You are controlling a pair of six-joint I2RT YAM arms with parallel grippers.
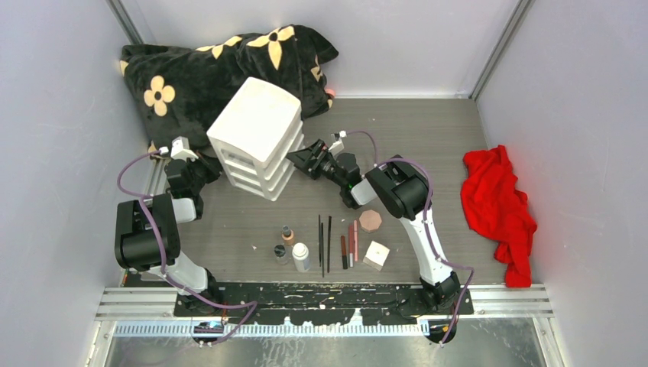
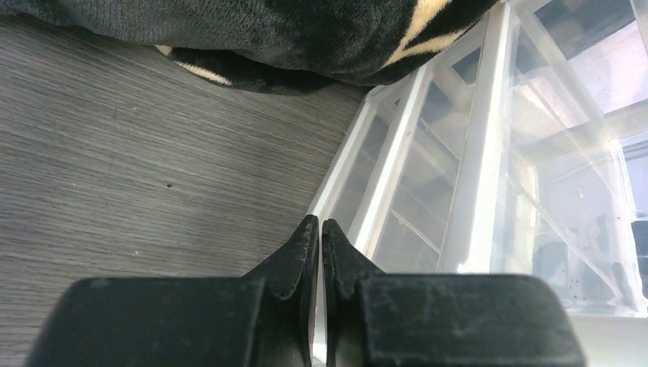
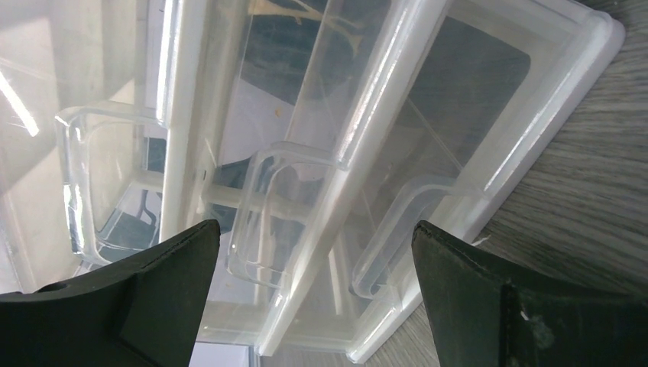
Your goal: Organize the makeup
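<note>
A white organizer [image 1: 254, 122] with clear drawers stands against the dark pillow. My left gripper is at its left side, fingertips close together by the drawer rails, nothing visible between them. My right gripper is open at the drawer fronts, a clear handle between the spread fingers, not clearly gripped. Makeup lies at the front: a foundation bottle [image 1: 287, 237], dark-capped jar [image 1: 281, 256], white bottle [image 1: 302, 258], several pencils [image 1: 328, 248], pink octagonal compact [image 1: 370, 221] and pale box [image 1: 376, 255].
The flowered pillow [image 1: 176, 88] fills the back left. A red cloth [image 1: 495, 206] lies at the right. Bare floor is free at the back right and front left.
</note>
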